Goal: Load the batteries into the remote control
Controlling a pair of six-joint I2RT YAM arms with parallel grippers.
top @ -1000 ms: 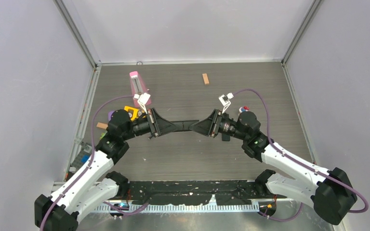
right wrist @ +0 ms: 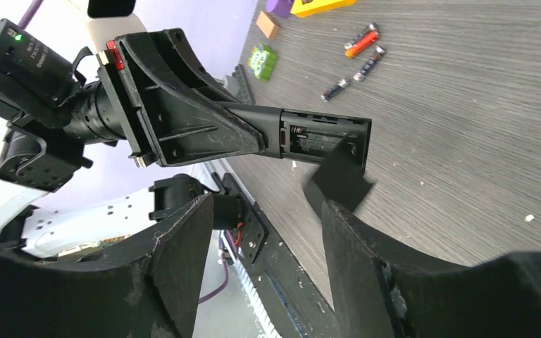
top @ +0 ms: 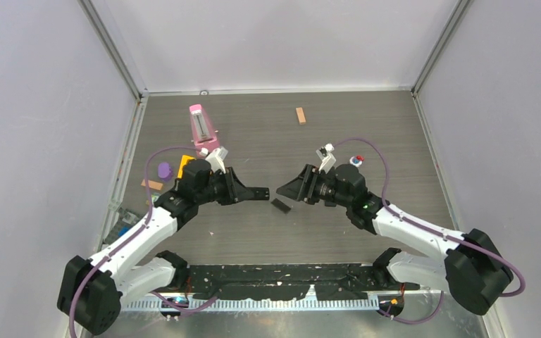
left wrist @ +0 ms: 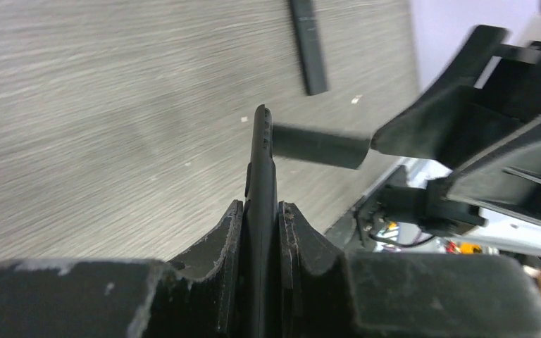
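Note:
A black remote (top: 257, 193) is held by my left gripper (top: 239, 190), shut on it; in the right wrist view its battery compartment (right wrist: 317, 132) faces up, springs visible, with no batteries in it. A small dark piece (top: 281, 205), likely the cover, is in the air, falling, below and between the grippers. My right gripper (top: 290, 189) stands open, apart from the remote. Several batteries (right wrist: 368, 67) lie on the table beyond the left gripper.
Around the left side are a yellow object (right wrist: 317, 5), a purple block (top: 164, 170), a green toy (right wrist: 262, 62) and a pink item (top: 204, 130). The table's middle back is mostly clear.
The grippers have drawn apart; the right one has let go of the remote's end. The compartment now shows open, and the dark piece is visible falling toward the table below.

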